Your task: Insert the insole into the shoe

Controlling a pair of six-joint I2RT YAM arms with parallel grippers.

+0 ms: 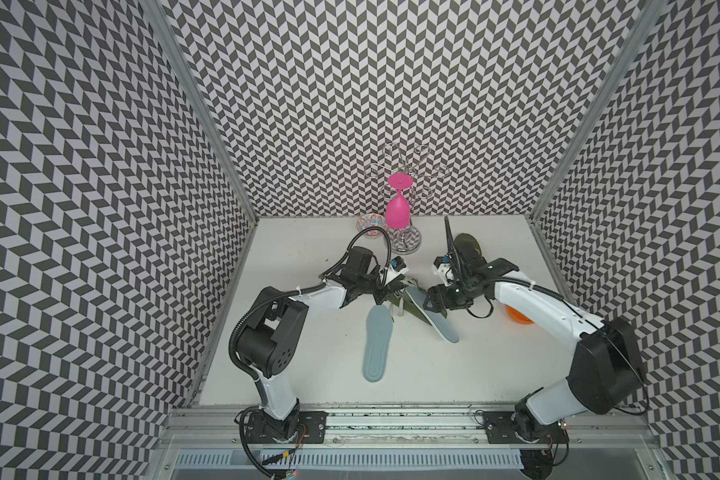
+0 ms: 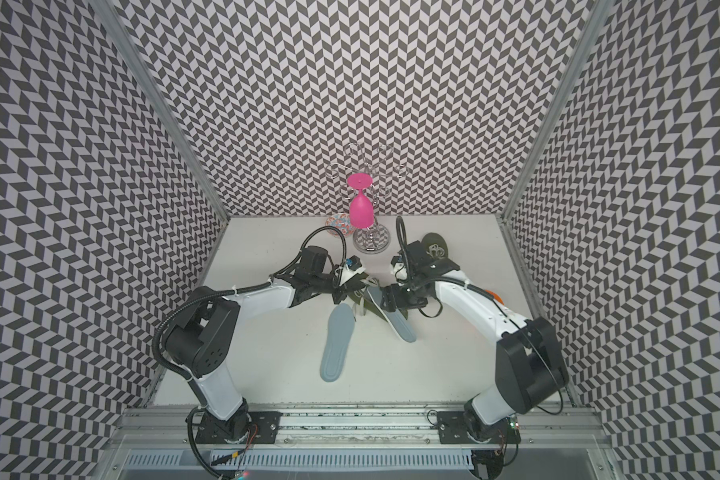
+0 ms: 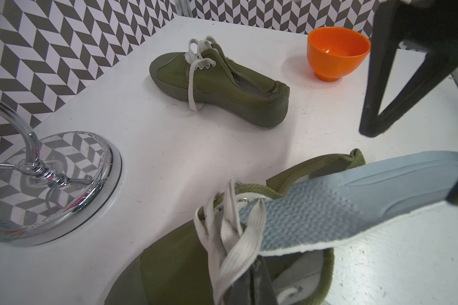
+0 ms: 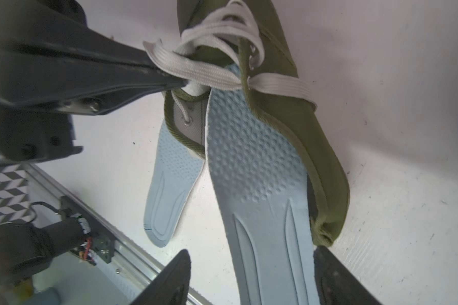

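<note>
An olive shoe with pale laces lies mid-table, its opening toward the right arm. A blue-grey insole has its front end inside the opening under the laces. Its heel half sticks out over the shoe's back, tilted to the shoe's line. My left gripper is shut at the lace area by the opening's edge; whether shoe fabric is pinched in its tips is hidden. My right gripper stands open, a finger on each side of the insole's heel half, apart from it.
A second insole lies flat at the front. The other olive shoe and an orange bowl stand to the right. Behind are a chrome stand base and a pink goblet. The front right table is clear.
</note>
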